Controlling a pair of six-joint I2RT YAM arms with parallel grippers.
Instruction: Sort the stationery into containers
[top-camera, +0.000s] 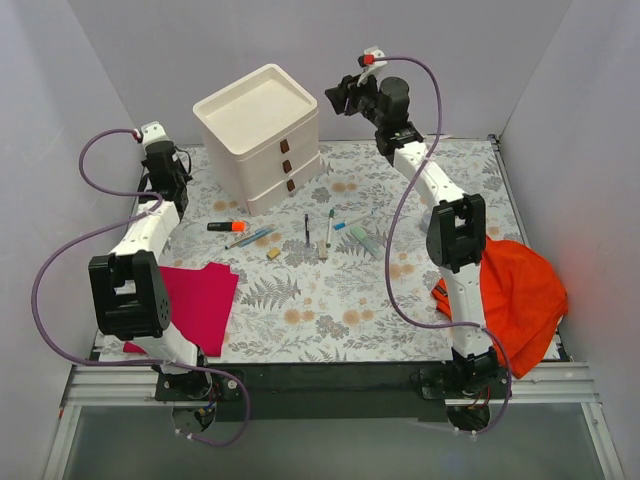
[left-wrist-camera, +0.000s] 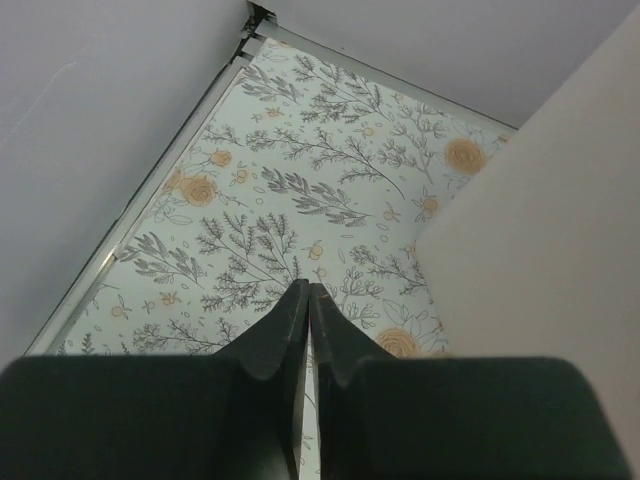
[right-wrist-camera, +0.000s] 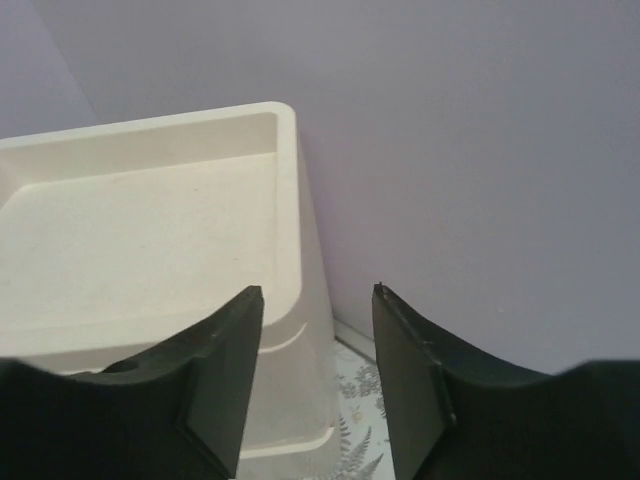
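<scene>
A white three-drawer box (top-camera: 250, 110) with a tray top stands at the back. My left gripper is shut, nothing visible between its fingers, left of the box over bare floral mat. My right gripper is part open and empty, raised right of the box, facing its top. Stationery lies mid-mat: an orange-black marker (top-camera: 226, 226), pens (top-camera: 330, 228), a yellow eraser (top-camera: 273, 253) and a green item (top-camera: 365, 241).
A pink cloth (top-camera: 195, 300) lies front left, an orange cloth (top-camera: 525, 310) front right. Grey walls close in the back and sides. The front middle of the mat is clear.
</scene>
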